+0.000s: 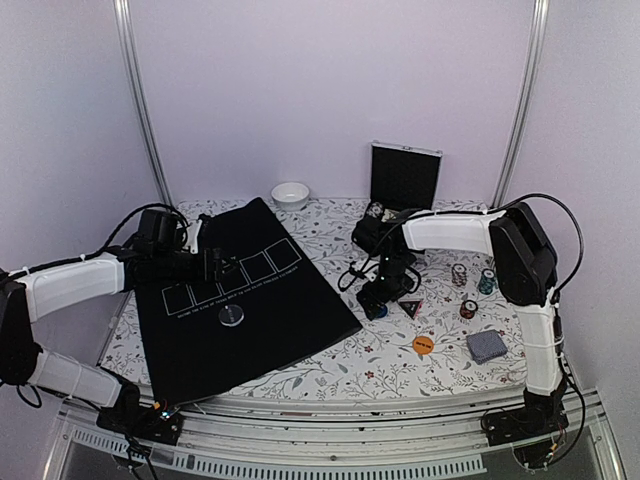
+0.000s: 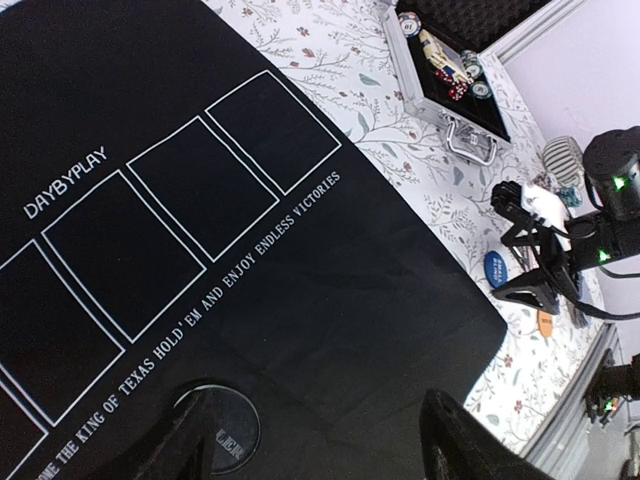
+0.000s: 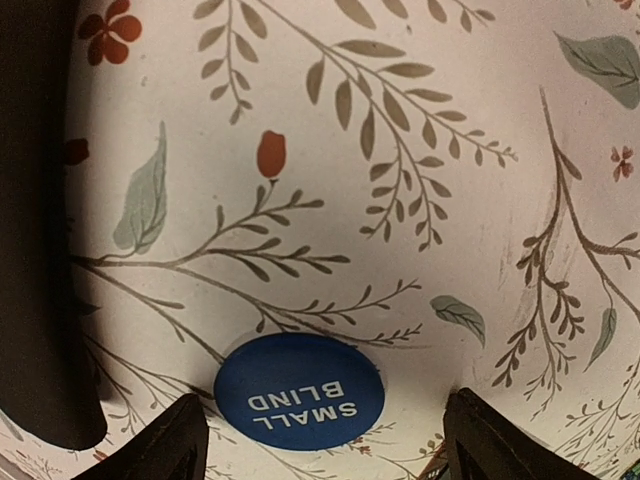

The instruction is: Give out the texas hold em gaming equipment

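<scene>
A blue "SMALL BLIND" disc point(image 3: 299, 391) lies flat on the flowered cloth, close to the black mat's edge. My right gripper is open just above it, a fingertip on each side of the disc, and more room on the right. The clear "DEALER" disc point(image 2: 236, 428) rests on the black mat point(image 1: 260, 340). Over it my left gripper hangs open with nothing between its fingers. An orange disc point(image 1: 423, 344) and a dark triangular piece point(image 1: 411, 308) lie on the cloth near the right arm.
Chip stacks point(image 1: 468, 309) and a card deck point(image 1: 487, 346) stand to the right. At the back are an open case point(image 1: 405, 178) and a white bowl point(image 1: 290, 195). Most of the black mat is clear.
</scene>
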